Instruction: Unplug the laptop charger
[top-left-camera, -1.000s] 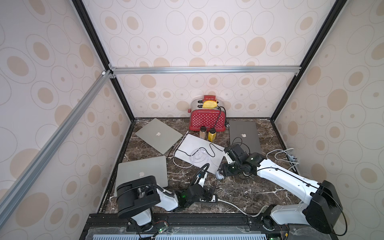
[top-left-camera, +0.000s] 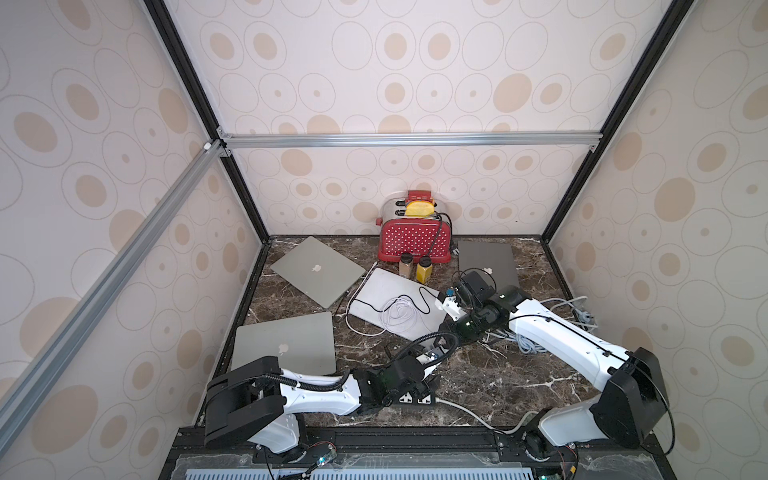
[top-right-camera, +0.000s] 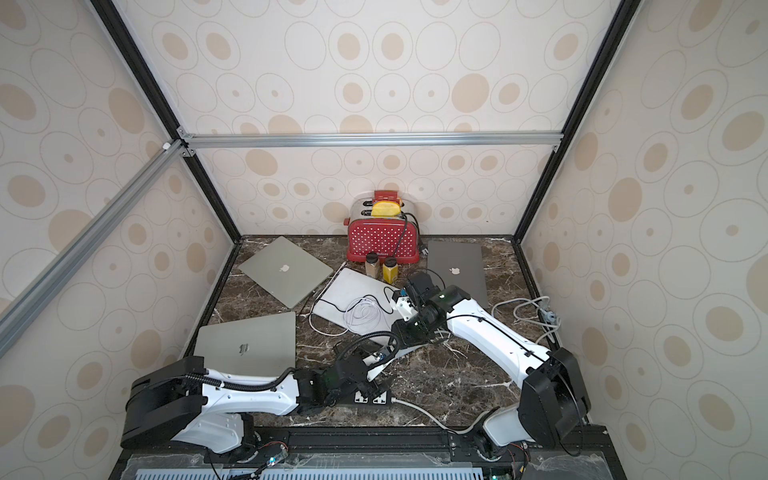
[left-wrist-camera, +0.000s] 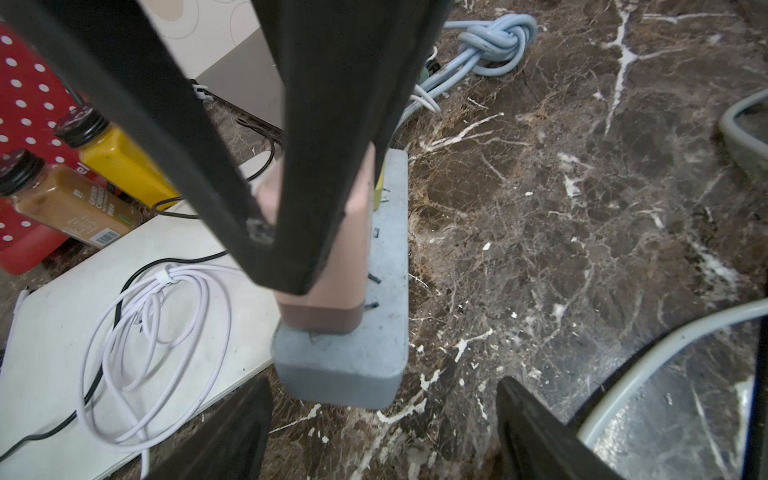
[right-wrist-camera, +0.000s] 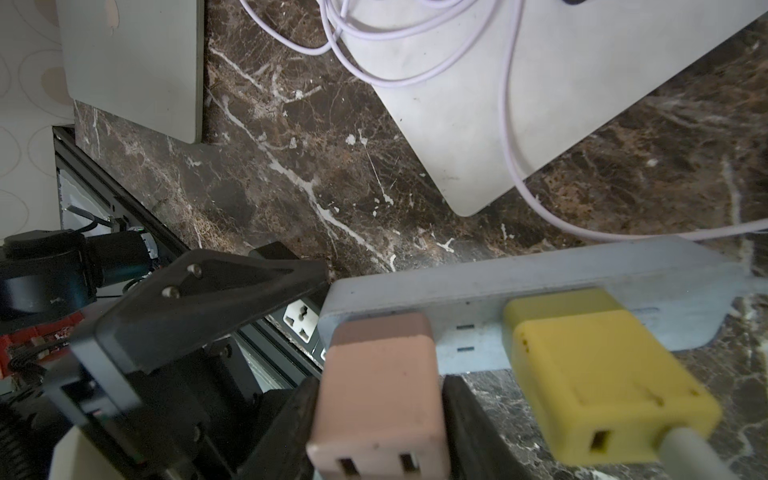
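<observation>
A pink charger is plugged into the blue-grey power strip, near the strip's end. On either side of it stand the fingers of my right gripper, which is open. In the left wrist view those dark fingers cover much of the pink charger. My left gripper is at the strip's near end, its fingers apart and one on each side. A yellow charger with a white cable sits further along the strip.
A silver laptop with a coiled white cable lies behind the strip. A black socket block sits close below the left arm. Open marble is to the right.
My left gripper has moved right and away from the front edge, reaching the strip's end. The right gripper has shifted slightly left.
</observation>
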